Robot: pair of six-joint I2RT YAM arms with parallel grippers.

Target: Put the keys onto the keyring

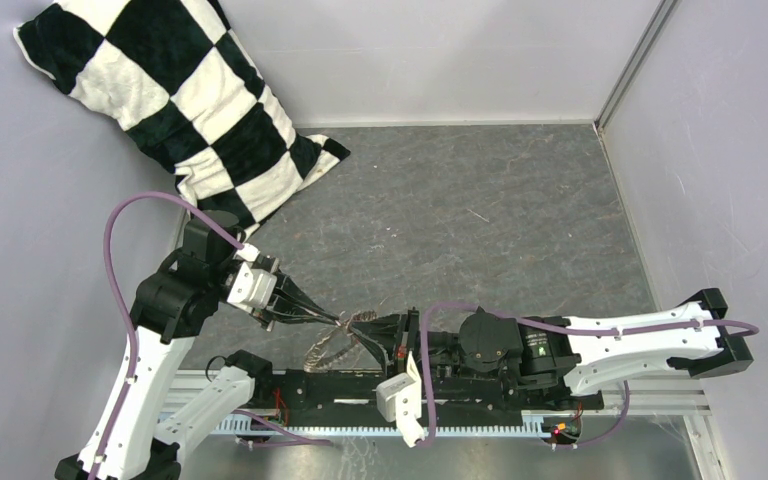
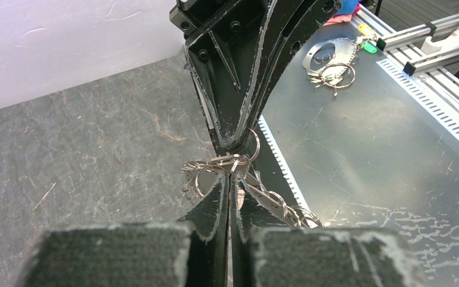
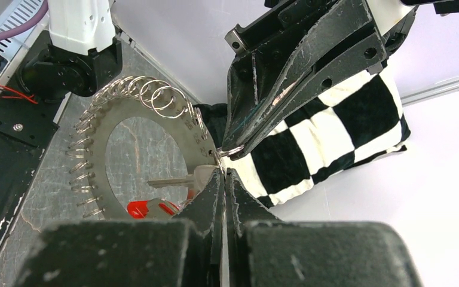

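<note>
A flat metal ring-shaped plate, the keyring (image 3: 98,134), has several small wire rings along its edge and hangs between my two grippers. In the right wrist view, a key (image 3: 170,182) and a red-headed one (image 3: 149,208) show beside the plate's inner opening. My left gripper (image 1: 339,322) is shut, with a thin wire ring (image 3: 232,150) at its tips by the plate's edge. Facing it, my right gripper is also shut, its tips against the plate's corner and that small ring. Whether wire sits between the right fingertips is hard to tell.
A second metal ring bunch (image 2: 334,70) with small coloured tags lies on the metal surface in the left wrist view. A checkered cushion (image 1: 190,100) leans in the back left corner. The grey floor (image 1: 480,220) behind the arms is bare.
</note>
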